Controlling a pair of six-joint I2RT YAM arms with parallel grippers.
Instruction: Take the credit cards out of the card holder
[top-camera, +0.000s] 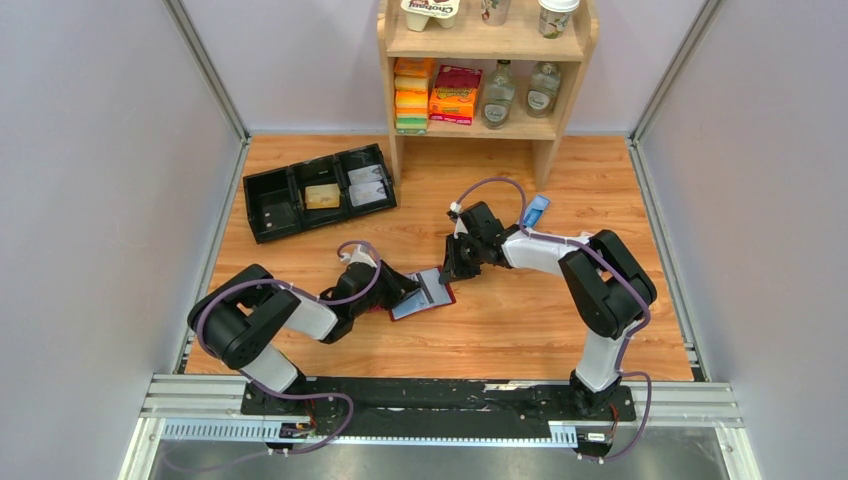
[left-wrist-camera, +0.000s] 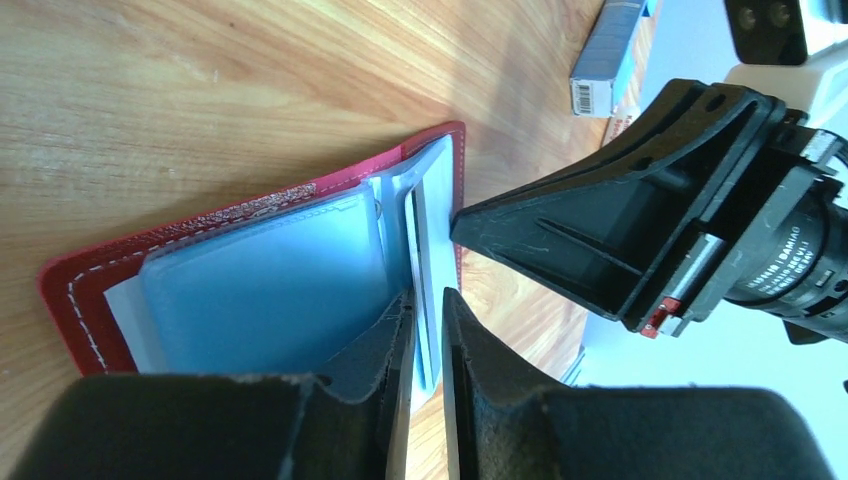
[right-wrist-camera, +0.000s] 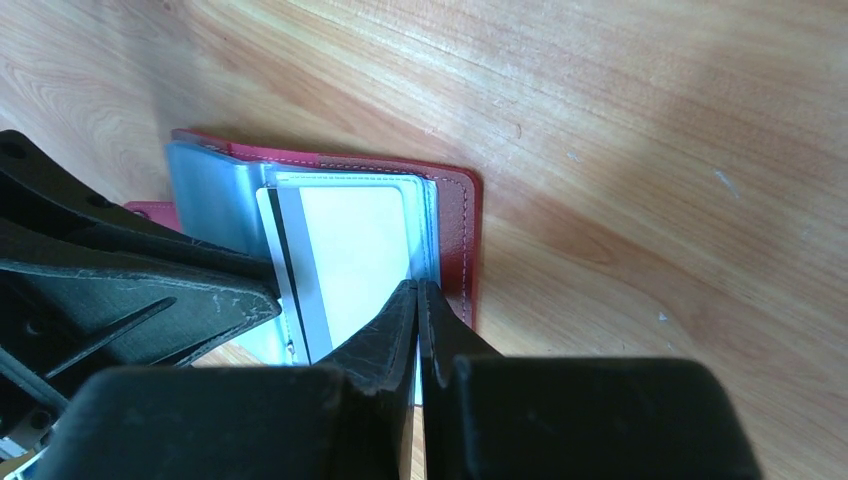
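Note:
The red card holder (top-camera: 440, 299) lies open on the wood between my grippers, its blue plastic sleeves (left-wrist-camera: 260, 280) showing. A white card (right-wrist-camera: 350, 240) with a dark stripe sits at the sleeves. My left gripper is part open, fingertips at the card's edge by the striped end; whether it grips the card is unclear. My right gripper is shut at the holder's sleeve edge, on the opposite side from the left one, pressed close over the holder.
A black three-compartment organizer (top-camera: 280, 215) stands at back left, holding cards. A blue box (top-camera: 535, 210) lies behind the right arm. A wooden shelf (top-camera: 480, 45) with bottles and boxes stands at the back. Front middle table is clear.

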